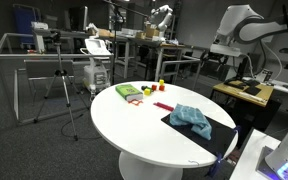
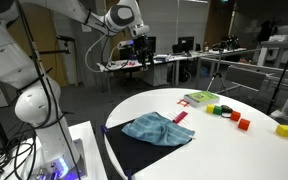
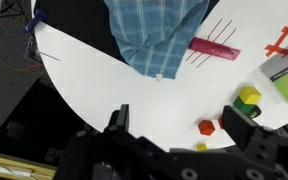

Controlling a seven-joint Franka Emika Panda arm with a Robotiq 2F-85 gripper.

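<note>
A blue checked cloth [image 1: 191, 118] lies loosely spread on a black mat [image 2: 134, 156] on the white round table [image 1: 134, 125]. It is rumpled, and one part reaches past the mat onto the white top, as the wrist view of the cloth [image 3: 159, 35] shows. High above the table, clear of everything on it, hangs my gripper [image 1: 222, 68]. Its dark fingers stand wide apart in the wrist view, with table and a few small blocks showing between them, so the gripper is open and empty.
A red marker-like bar [image 3: 214, 48] lies beside the cloth. Farther off are a green box [image 1: 129, 92], two red blocks, two yellow blocks and a green block [image 3: 246, 105]. The near-left tabletop in exterior view 1 is bare.
</note>
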